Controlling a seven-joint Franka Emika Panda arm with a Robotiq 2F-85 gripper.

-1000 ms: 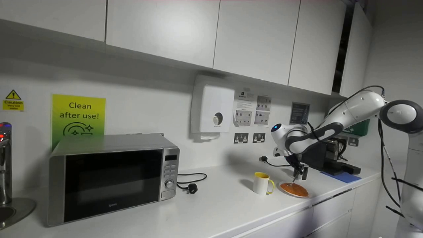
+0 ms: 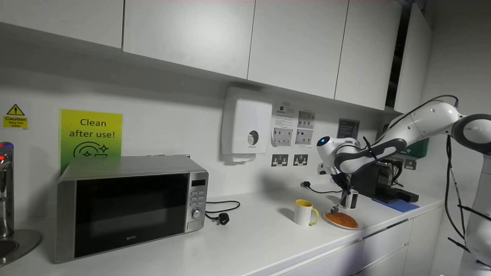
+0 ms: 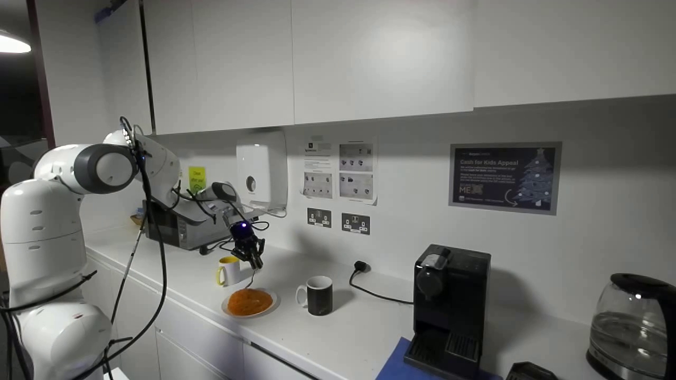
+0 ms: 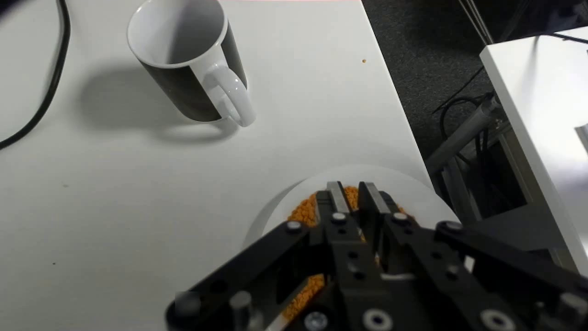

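My gripper (image 3: 256, 262) is shut on the handle of a spoon (image 2: 334, 209), pointing down over a plate of food. In exterior view 1 the spoon's bowl shows just at the far left edge of the orange, grainy food (image 2: 343, 220); whether it touches or carries any is too small to tell. A white plate (image 4: 375, 174) under the mound lies close to the counter's front edge. From the wrist, the fingers (image 4: 337, 197) hide much of the food and most of the spoon.
A white mug with yellow inside (image 2: 302, 215) stands left of the plate. On the other side is a black-and-white mug (image 3: 318, 296). Farther off are a coffee machine (image 3: 453, 304) and a microwave (image 2: 133, 207). A cable (image 4: 55, 77) lies near the wall.
My gripper has risen slightly. The spoon's lower end has shifted up and left in exterior view 1, and its bowl now shows at the mound's edge. Plate and mugs stayed put.
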